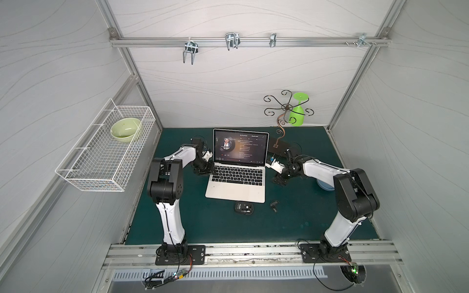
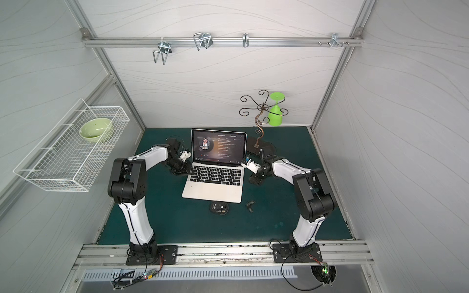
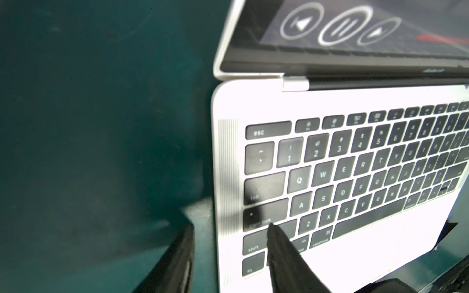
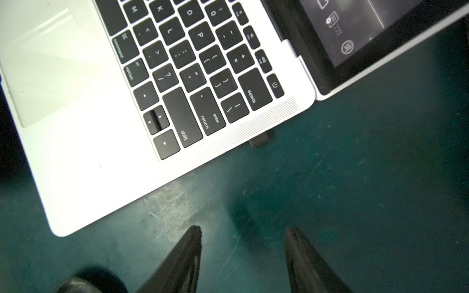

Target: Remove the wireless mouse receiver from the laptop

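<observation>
The silver laptop (image 1: 235,191) stands with its lid up in the middle of the table. From its right edge a small black receiver (image 4: 259,140) sticks out, seen in the right wrist view. My right gripper is open beside that edge, apart from the receiver, with bare table between its fingers. At the laptop's left edge, my left gripper is partly open. In the left wrist view one finger (image 3: 178,258) lies over the table and the other finger (image 3: 288,263) over the keyboard corner; contact cannot be told.
In front of the laptop lie a black mouse (image 1: 243,208) and a small dark object (image 1: 274,205). A metal stand (image 1: 281,131) holding a green goblet (image 1: 297,114) rises behind the right gripper. A blue bowl (image 1: 325,185) is partly hidden by the right arm.
</observation>
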